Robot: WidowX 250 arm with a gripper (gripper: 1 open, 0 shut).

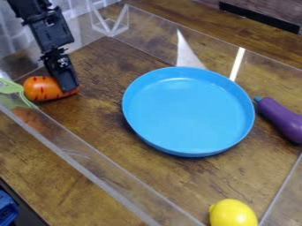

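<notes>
An orange carrot-like toy (42, 89) with dark stripes and a green leafy end (10, 88) lies at the left of the wooden floor, against the clear wall. My black gripper (62, 79) is down over its right part, shut on it; the fingertips are partly hidden.
A large blue plate (186, 110) fills the centre right. A purple eggplant (281, 119) lies at the right, a yellow lemon (232, 213) at the bottom right. Clear walls surround the area; a blue object (7, 210) sits at the lower left. Bare wood lies between carrot and plate.
</notes>
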